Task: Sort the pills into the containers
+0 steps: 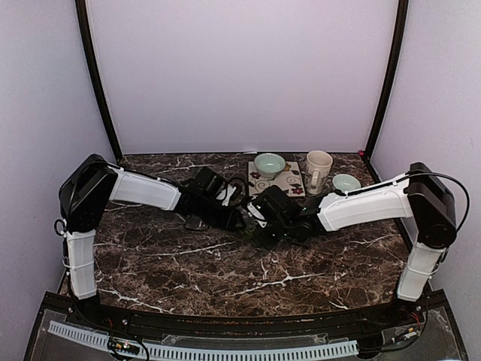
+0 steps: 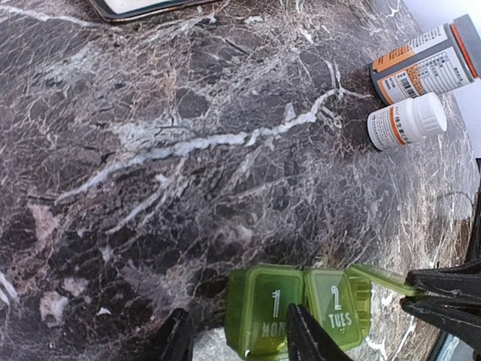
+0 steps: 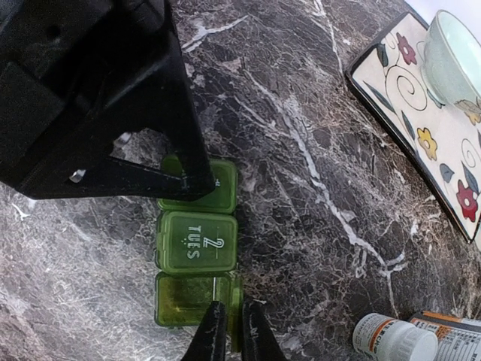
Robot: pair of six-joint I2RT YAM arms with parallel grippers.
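Note:
A green pill organizer (image 3: 195, 239) lies on the marble table, MON and TUES lids (image 2: 337, 308) closed, the compartment beside TUES open. My right gripper is shut on that compartment's raised lid, seen edge-on in both wrist views. My left gripper is at the organizer's MON end, its fingers either side of that end, shut on the organizer. A white pill bottle (image 2: 398, 124) and an orange-labelled bottle (image 2: 417, 68) stand beyond it.
A floral tray (image 1: 285, 184) with a pale bowl (image 1: 270, 162) stands at the back, beside a mug (image 1: 319, 167) and a second bowl (image 1: 346, 183). The front of the table is clear.

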